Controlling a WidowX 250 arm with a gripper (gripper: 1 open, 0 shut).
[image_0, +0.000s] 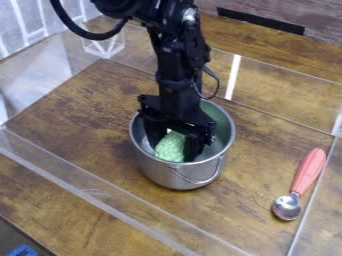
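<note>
A metal pot with a wire handle stands in the middle of the wooden table. The black gripper reaches down into it from above, its lower part inside the rim. A pale green textured object is in the pot, among the dark fingers. Whether the fingers are closed on it I cannot tell, as they are dark and partly hidden by the pot.
An ice-cream scoop with a pink handle lies to the right of the pot. The bare table is clear to the left. A blue item shows at the bottom left corner.
</note>
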